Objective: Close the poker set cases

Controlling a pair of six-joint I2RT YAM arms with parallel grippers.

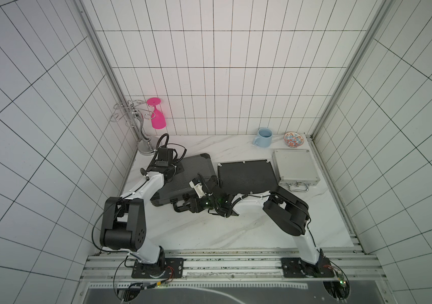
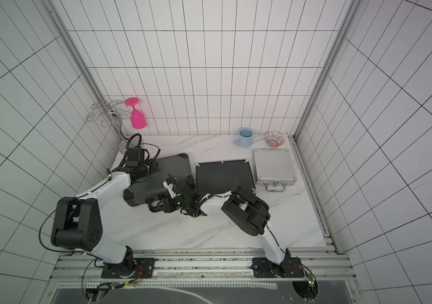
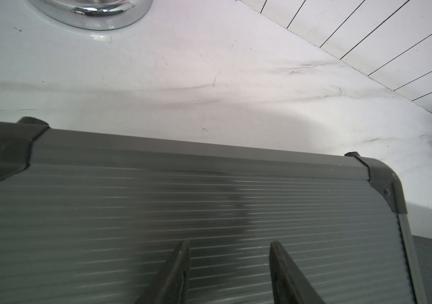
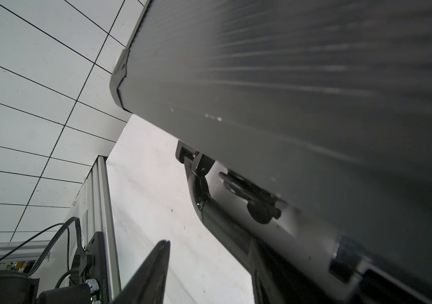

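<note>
A dark grey case (image 1: 195, 164) lies on the left of the counter with its ribbed lid down. Above that lid hangs my left gripper, its fingers apart and nothing between them. At the case's front edge is my right gripper, also open. Its right finger (image 4: 264, 273) overlaps the black carrying handle (image 4: 221, 228) in the right wrist view; contact cannot be judged. A black latch (image 4: 249, 195) juts out below the lid's edge. At the right of the counter a silver case (image 1: 294, 164) sits with its lid down.
Between the cases lies a black one with metal corners, its lid down (image 1: 246, 174), partly hidden by my right arm. A blue mug (image 1: 263, 137) and a patterned bowl (image 1: 293, 139) stand at the back right. A metal stand (image 1: 145, 147) holding a pink glass (image 1: 158, 119) is at the back left. The front counter is mostly clear.
</note>
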